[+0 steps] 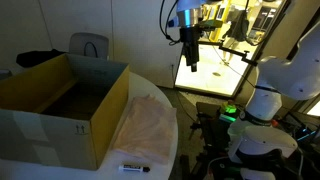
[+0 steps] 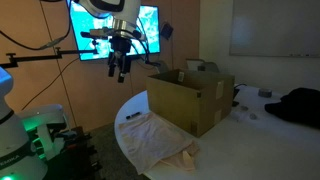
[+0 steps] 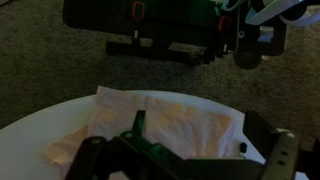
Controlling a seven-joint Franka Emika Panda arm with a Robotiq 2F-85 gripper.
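A pale pink cloth lies spread on the white table, somewhat wrinkled, with an uneven edge in exterior view 2. Beside it, near the table's rim, is a small dark cylinder with a light band, perhaps a marker; exterior view 2 shows it as a short dark object. High above the table edge hangs my gripper, clear of cloth and cylinder. In the wrist view its dark fingers stand well apart, so it looks open, and nothing shows between them.
A large open-topped cardboard box stands on the table next to the cloth. Behind it are a grey chair and a black bundle. Bare white tabletop lies in front of the box.
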